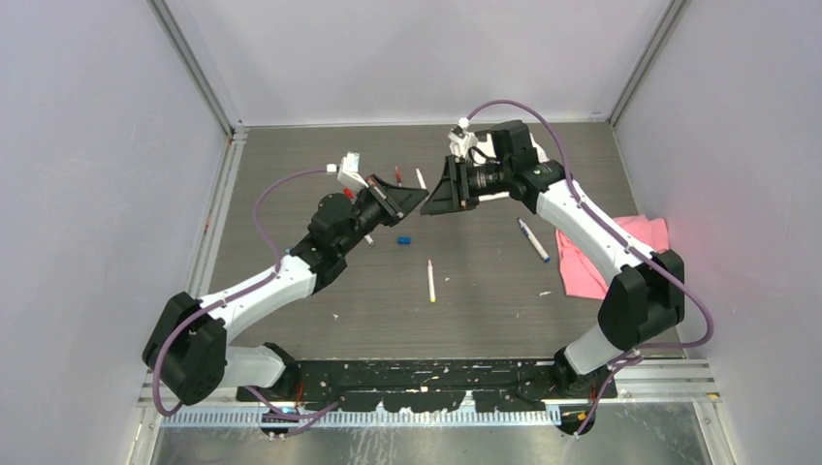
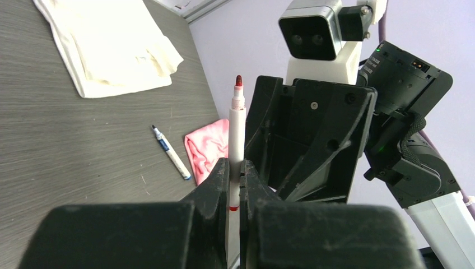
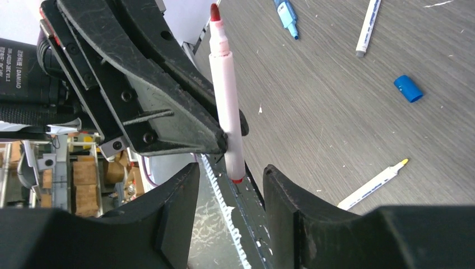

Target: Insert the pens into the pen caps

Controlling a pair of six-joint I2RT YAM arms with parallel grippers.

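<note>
My left gripper is shut on a white pen with a red tip (image 2: 236,134), held upright. My right gripper stands part open facing it, with the pen's lower end between its fingertips in the right wrist view, apparently not clamped. A blue cap (image 3: 408,88) lies on the table, with a yellow-tipped pen (image 3: 369,185) nearby. A blue-tipped pen (image 1: 533,239) lies to the right. Other pens, one red-tipped, lie behind the grippers, partly hidden.
A folded white cloth (image 2: 112,45) lies at the back right and a pink cloth (image 1: 601,262) at the right edge. The table's front middle (image 1: 368,320) is mostly clear.
</note>
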